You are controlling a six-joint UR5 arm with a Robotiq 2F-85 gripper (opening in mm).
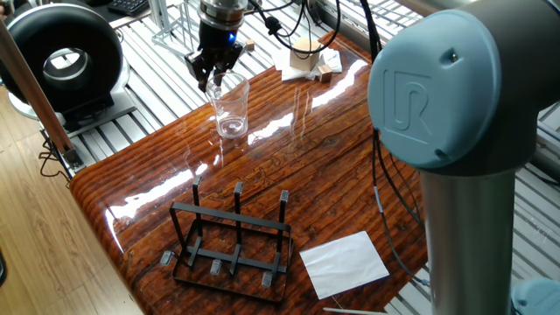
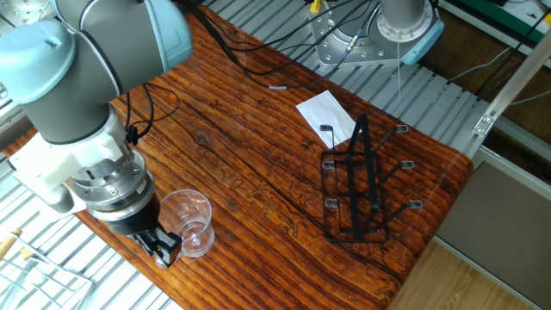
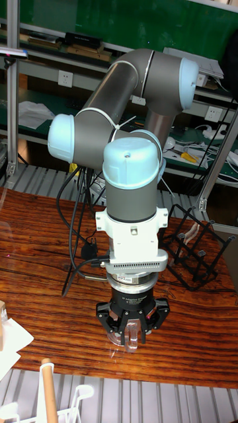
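Observation:
A clear plastic cup stands upright near the far edge of the glossy wooden table. My gripper points down at the cup's outer side, with its fingers close together on either side of the cup's clear handle. In exterior view 2, the gripper is low beside the cup, close to its wall. Whether the fingers touch the cup is unclear, as the clear plastic overlaps them. A black wire rack with several upright prongs stands at the other end of the table, empty.
A white paper square lies beside the rack. Small wooden blocks sit on white paper at the table's far corner. Cables hang along the arm. Between cup and rack the tabletop is clear.

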